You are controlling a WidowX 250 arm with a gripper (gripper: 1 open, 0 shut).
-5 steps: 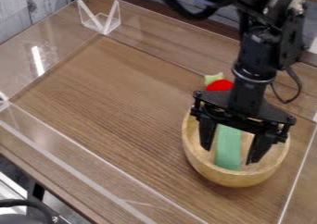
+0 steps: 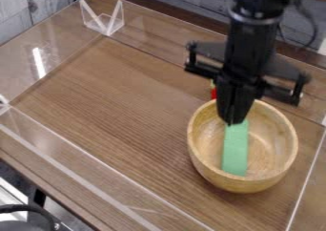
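Observation:
My gripper [image 2: 232,108] is raised over the upper rim of a tan bowl [image 2: 205,148] on the right of the wooden table. It looks shut, with nothing visible between its fingertips. A light green oblong object [image 2: 234,154] lies inside the bowl, below the gripper. A small red thing [image 2: 214,88] is partly hidden behind the gripper.
The left and middle of the wooden table [image 2: 95,120] are clear. A clear plastic stand is at the back left. Dark cables lie beyond the table's edge at the bottom left.
My gripper has risen up from the bowl and the arm looms larger at the top. The green object stays in the bowl, now more in sight.

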